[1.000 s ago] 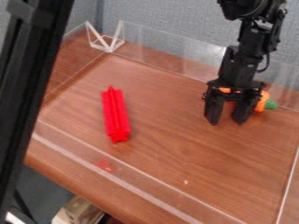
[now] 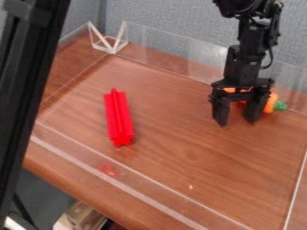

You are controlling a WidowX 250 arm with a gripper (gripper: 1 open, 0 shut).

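Note:
My black gripper [image 2: 238, 108] hangs at the right rear of the wooden board, fingers pointing down with a gap between their tips. An orange carrot [image 2: 270, 101] with a green top lies just behind it, partly hidden by the fingers; I cannot tell whether it is between them. A red ridged bar [image 2: 118, 118] lies on the left part of the board.
Clear low walls edge the wooden board [image 2: 180, 171], with a white frame bracket [image 2: 108, 40] at the back left corner. A black post [image 2: 24, 72] fills the left edge. The middle and front of the board are free.
The gripper has shifted slightly over the last second. The red bar has not moved.

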